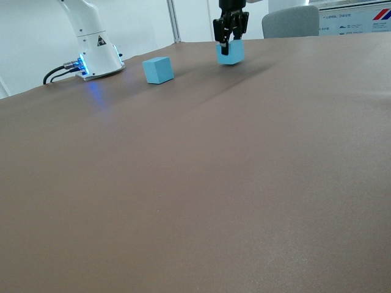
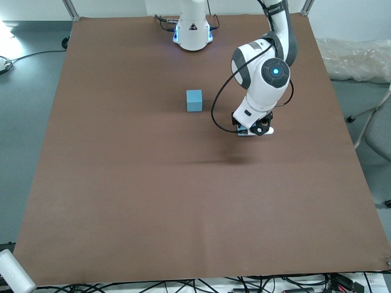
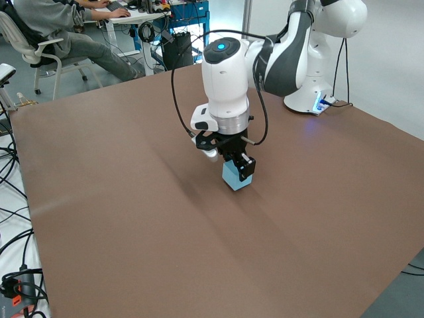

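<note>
A light blue cube [image 2: 194, 101] [image 1: 158, 71] sits alone on the brown table. A second light blue cube [image 1: 230, 55] [image 3: 236, 180] is at my black gripper [image 2: 253, 127] [image 1: 230, 38] [image 3: 237, 169], which points down, to the right of the lone cube in the left and top views. In the left view it is mostly hidden under the gripper. Whether the fingers are clamped on it or just around it is hard to tell.
My own white arm's base [image 2: 192, 33] stands at the table's far edge with cables. A grey chair [image 2: 379, 128] is beside the table. Cables and hardware line the near edge. Most of the table [image 2: 195, 201] is bare.
</note>
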